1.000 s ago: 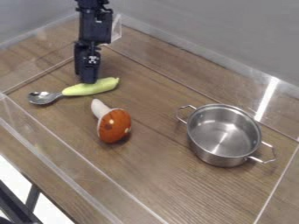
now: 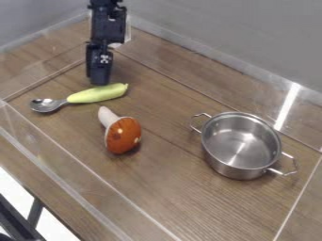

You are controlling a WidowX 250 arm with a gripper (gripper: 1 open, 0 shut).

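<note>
My black gripper [image 2: 100, 72] hangs from the top left, pointing down just behind the pale green handle of a metal spoon that lies on the wooden table. Its fingers are dark and small in this view, but seem apart, with nothing visible held. The metal spoon's bowl [image 2: 48, 104] lies just left of the green handle. An orange-red spotted mushroom [image 2: 123, 136] with a pale stem lies lower, at the centre left.
A steel pot [image 2: 240, 143] with two handles stands on the right. The wooden table [image 2: 164, 198] is clear in front and between the pot and the gripper. Pale walls edge the back.
</note>
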